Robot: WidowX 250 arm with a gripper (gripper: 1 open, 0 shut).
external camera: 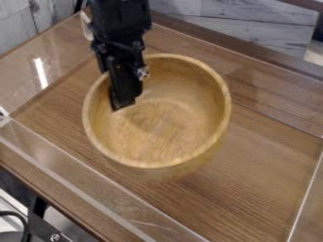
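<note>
A tan round wooden bowl (pixel 164 123) fills the middle of the view, tilted toward the camera. My black gripper (pixel 124 87) is shut on its upper left rim, with the arm coming down from the top. The tips of the fingers are partly hidden at the rim.
The wooden tabletop (pixel 252 189) is clear to the right and below the bowl. A pale grey wood surface (pixel 259 28) lies beyond the back edge. A black cable (pixel 15 219) is at the lower left corner.
</note>
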